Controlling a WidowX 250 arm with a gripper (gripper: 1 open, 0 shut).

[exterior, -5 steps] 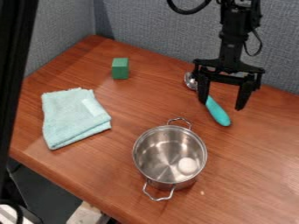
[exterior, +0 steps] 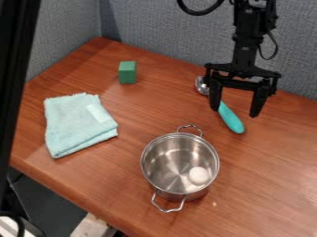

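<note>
My black gripper (exterior: 236, 106) hangs at the back right with its two fingers spread open. Below and between them, a turquoise handle (exterior: 231, 119) lies on the table, its silver head (exterior: 202, 84) partly behind the gripper; I cannot tell whether the fingers touch it. A steel pot (exterior: 165, 180) with two side handles stands at the front centre, with a small white round object (exterior: 198, 175) inside. A folded pale blue cloth (exterior: 77, 121) lies on the left, and a green block (exterior: 128, 72) sits at the back.
The wooden table (exterior: 266, 176) is otherwise clear on the right and between the cloth and the block. Grey padded walls border the back. The table's front left edge drops to a dark floor.
</note>
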